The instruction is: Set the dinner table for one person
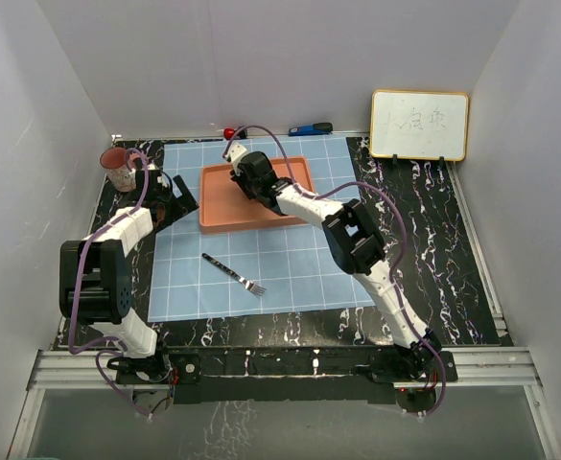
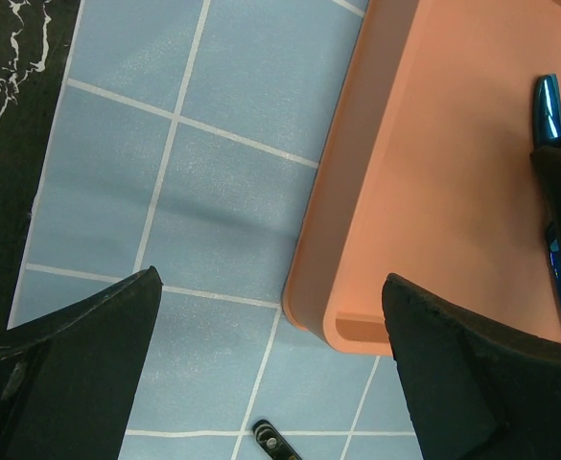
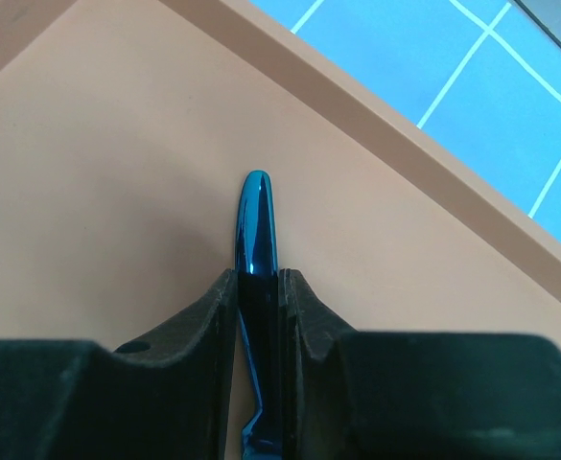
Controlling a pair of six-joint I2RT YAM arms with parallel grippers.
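A blue utensil (image 3: 257,225) with a smooth rounded handle lies in the orange tray (image 1: 230,227). Its lower end is out of the right wrist view. My right gripper reaches down into the tray with a finger close along each side of the handle; whether they press on it is not clear. The left gripper hangs open beside the tray's left wall, nothing between its fingers. In front of the tray a black-handled fork (image 1: 234,274) lies slantwise on the blue tiled mat (image 1: 304,287), tines toward the lower right.
A patterned reddish cup (image 1: 119,169) stands at the back left, near the left arm. Along the back wall lie a red item (image 1: 230,132) and a dark blue tool (image 1: 311,129). A whiteboard (image 1: 419,125) stands back right. The mat's front right is clear.
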